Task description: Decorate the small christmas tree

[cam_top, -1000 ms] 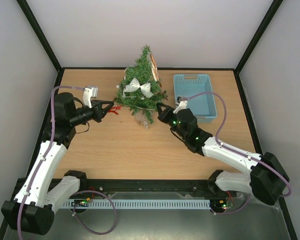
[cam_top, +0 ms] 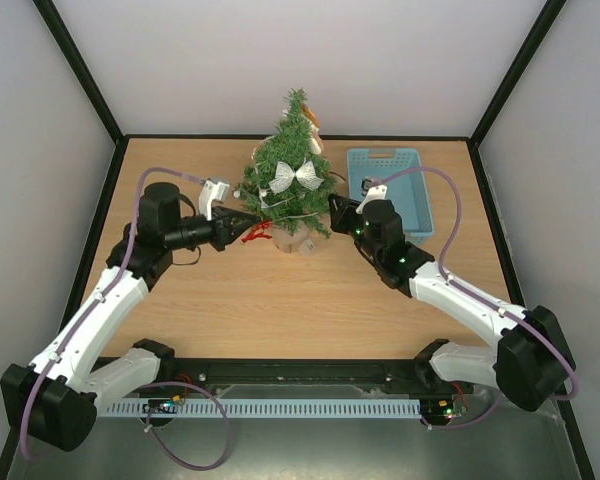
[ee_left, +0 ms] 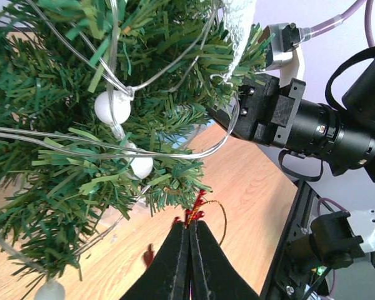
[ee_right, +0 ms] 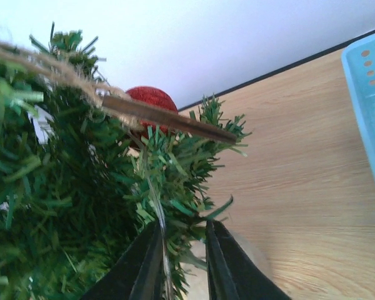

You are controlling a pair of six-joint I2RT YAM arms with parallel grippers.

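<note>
The small green Christmas tree (cam_top: 280, 165) stands at the back of the table, with a white bow (cam_top: 296, 177) and a light wire with white balls (ee_left: 112, 107) on its front. Left of its base, my left gripper is shut on the thin golden loop of a red ornament (cam_top: 257, 232); parts of the glittery red reindeer show just past its fingertips. My right gripper is partly open at the tree's right side. A silver wire (ee_right: 156, 200) runs down by its left finger. In the right wrist view a red ball (ee_right: 152, 100) hangs behind a thin brown ornament (ee_right: 169, 119).
An empty-looking blue basket (cam_top: 420, 200) stands right of the tree, behind my right arm. The table's front and middle (cam_top: 300, 310) are bare. Branches and wires crowd the space around both grippers.
The left gripper has moved right toward the tree, carrying the red ornament. The right gripper has shifted slightly right, and the tree has shifted right too.
</note>
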